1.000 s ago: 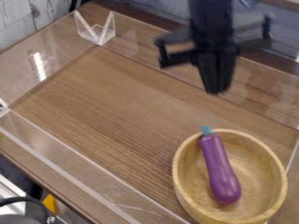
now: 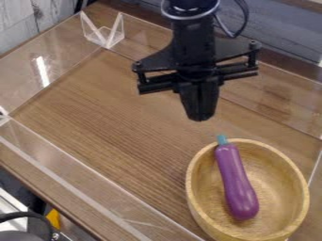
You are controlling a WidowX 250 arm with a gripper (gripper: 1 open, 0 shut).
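Observation:
My gripper [image 2: 198, 94] hangs over the middle of the wooden table [image 2: 88, 141], a dark body seen from above with its fingertips hard to make out. Below it to the right, a yellow bowl [image 2: 284, 207] holds a purple eggplant-like object [image 2: 235, 184] with a teal tip. Nothing shows held in the gripper.
A clear plastic V-shaped piece [image 2: 104, 28] stands at the back left. The left and middle of the table are clear. A dark cable [image 2: 44, 221] shows at the bottom left corner, and a grey wall runs along the back.
My gripper moved a little left over the last second. The bowl and purple object have not moved.

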